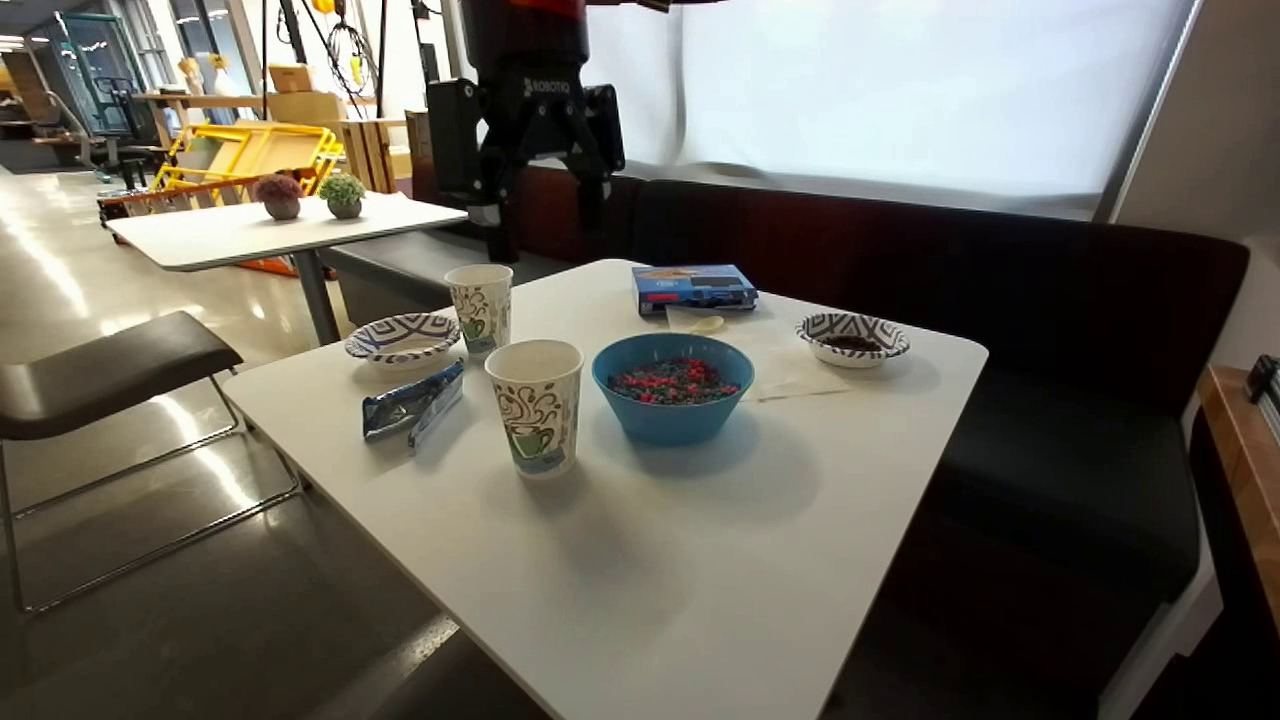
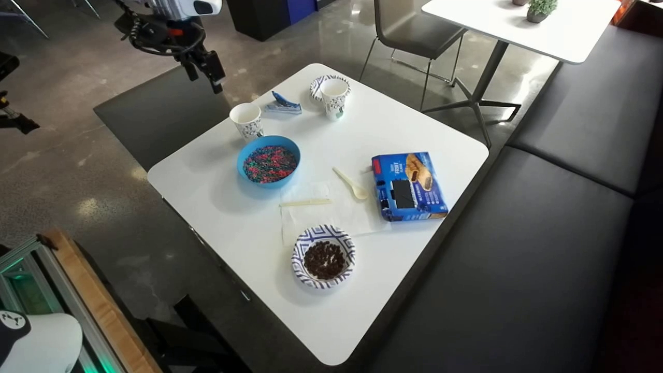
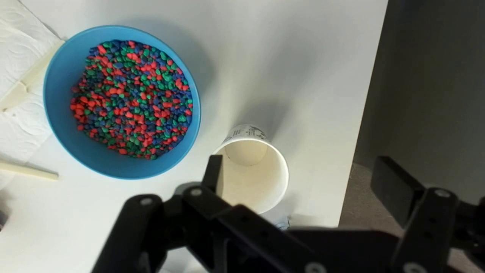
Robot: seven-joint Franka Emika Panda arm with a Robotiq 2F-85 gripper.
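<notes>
My gripper [image 1: 549,240] is open above the table, its fingers wide apart with nothing between them. In the wrist view a patterned paper cup [image 3: 254,175] shows beyond the left finger [image 3: 212,175], while the right finger [image 3: 395,189] lies over the floor past the table edge. That cup [image 1: 536,414] stands upright and looks empty. Beside it is a blue bowl [image 1: 672,420] of red, green and blue pebbles. A second paper cup [image 2: 334,102] stands farther along the table, near a patterned paper bowl [image 1: 402,342].
A crumpled blue wrapper [image 2: 283,105] lies between the cups. Across the table are a blue box [image 2: 407,186], a spoon [image 2: 357,189] and a bowl of dark bits [image 2: 323,258]. One table corner [image 1: 720,600] is bare.
</notes>
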